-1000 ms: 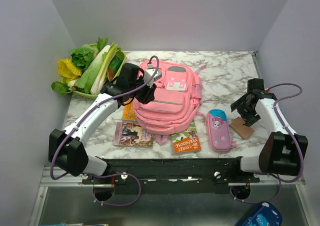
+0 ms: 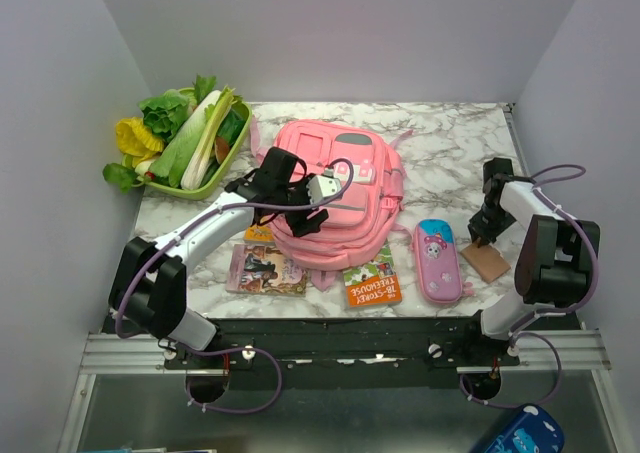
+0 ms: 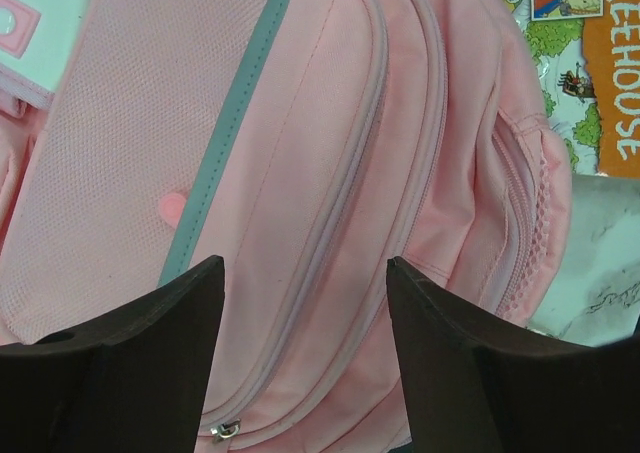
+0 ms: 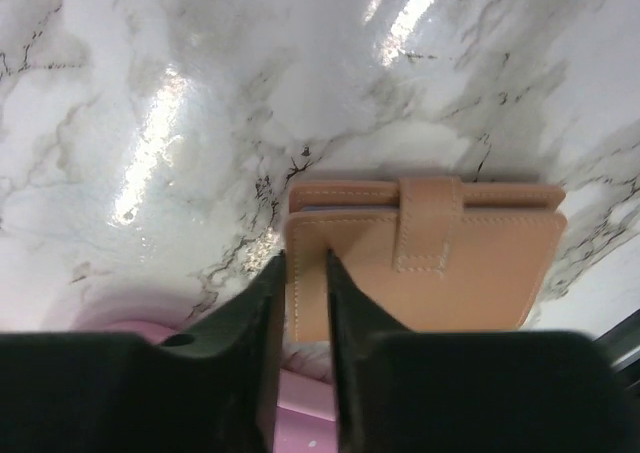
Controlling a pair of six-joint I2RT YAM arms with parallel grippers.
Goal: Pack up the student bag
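The pink backpack point(image 2: 335, 218) lies on the marble table. My left gripper is open over its lower front, where a curved zipper with a metal pull point(image 3: 226, 430) runs beneath the fingers. At the right, a small brown notebook point(image 4: 500, 263) with a strap lies flat. The right gripper hovers at its left end in the wrist view, fingers close together with a narrow gap; no grip on the notebook shows. Beside it is a pink pencil case point(image 2: 437, 263). A treehouse book point(image 2: 373, 288) and a picture book point(image 2: 262, 273) lie in front of the backpack.
A green basket point(image 2: 225, 163) of vegetables stands at the back left. An orange book point(image 2: 258, 234) is partly hidden by the left arm. Clear marble point(image 2: 450, 153) lies between the backpack and the right arm.
My left gripper has come forward and right, down over the backpack's lower front. The right gripper has moved left to the notebook's edge, its fingers drawing closer together. The backpack and books stay put.
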